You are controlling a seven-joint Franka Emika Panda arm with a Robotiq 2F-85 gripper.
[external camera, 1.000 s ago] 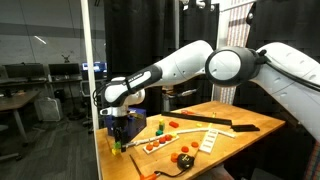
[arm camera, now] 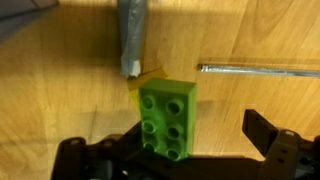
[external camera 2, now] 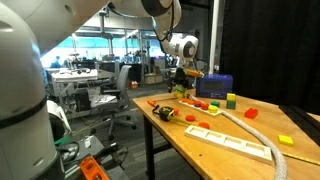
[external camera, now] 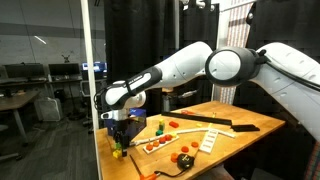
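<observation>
A green studded brick (arm camera: 167, 120) stands in the lower middle of the wrist view, with the edge of a yellow piece (arm camera: 148, 80) showing beneath it. My gripper is open around the brick. The left finger (arm camera: 100, 157) is close to the green side, while a wider gap separates it from the right finger (arm camera: 282, 145). Whether the left finger touches the brick I cannot tell. From exterior view 1, the gripper (external camera: 120, 134) points down at the table's left end, above a small yellow spot (external camera: 117, 154).
A grey bar (arm camera: 131, 38) lies just beyond the brick, and a thin metal rod (arm camera: 258, 70) lies to the right. Behind the arm is a blue box (external camera 2: 207, 86). Several coloured blocks, a white strip (external camera: 209, 140) and a black-handled tool (external camera: 185, 161) are spread over the wooden table.
The gripper sits slightly lower at the table's left end and hides more of the green brick. The objects on the rest of the table look unmoved.
</observation>
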